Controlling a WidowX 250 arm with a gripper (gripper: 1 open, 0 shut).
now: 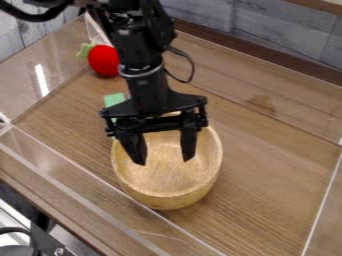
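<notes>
My black gripper [162,145] is open, its two fingers hanging over a round light-wood bowl [174,182], with nothing seen between them. A red round object with green leaves [104,63] sits at the back left of the wooden table. A small green object [115,101] is partly hidden behind the arm.
Bare wooden table [273,180] fills the right side. A grey wall runs along the back, and the table's left edge has a clear rail.
</notes>
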